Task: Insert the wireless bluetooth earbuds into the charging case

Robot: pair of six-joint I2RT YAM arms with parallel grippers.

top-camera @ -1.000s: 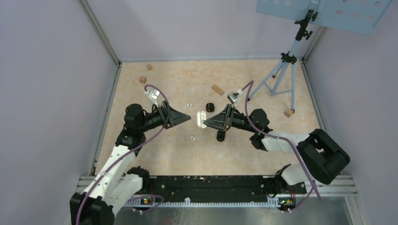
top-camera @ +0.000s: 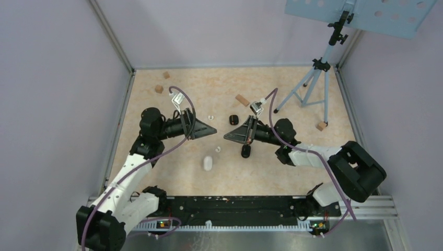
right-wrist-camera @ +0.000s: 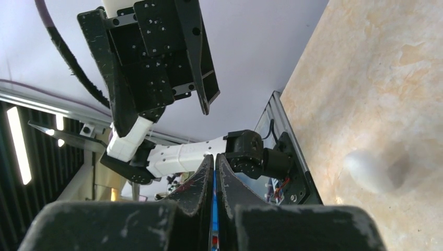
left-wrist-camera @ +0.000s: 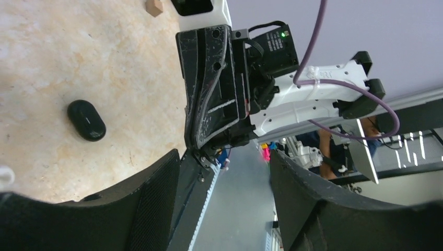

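The white charging case (top-camera: 208, 163) lies on the table, in front of the space between the grippers; in the right wrist view the case (right-wrist-camera: 368, 170) is a blur on the tabletop. Its lid's state cannot be made out. My right gripper (top-camera: 228, 137) is above the table, its fingers (right-wrist-camera: 201, 191) together with nothing between them. Facing it, my left gripper (top-camera: 213, 130) has its fingers (left-wrist-camera: 154, 193) spread and empty. One white earbud (top-camera: 211, 117) lies behind the left fingertips, another earbud (top-camera: 218, 149) nearer the white case.
A black case (top-camera: 245, 151) lies partly under the right gripper, and a dark case with a gold line (top-camera: 234, 120) behind it. Wooden blocks (top-camera: 242, 100) and a tripod (top-camera: 315, 78) stand toward the back. The front table area is mostly clear.
My right gripper missed the white charging case: its fingers snapped shut without getting hold of it. The white case has moved away from the right gripper and is down on the table, toward the front. The front earbud has shifted slightly right and back; the left gripper moved slightly right.
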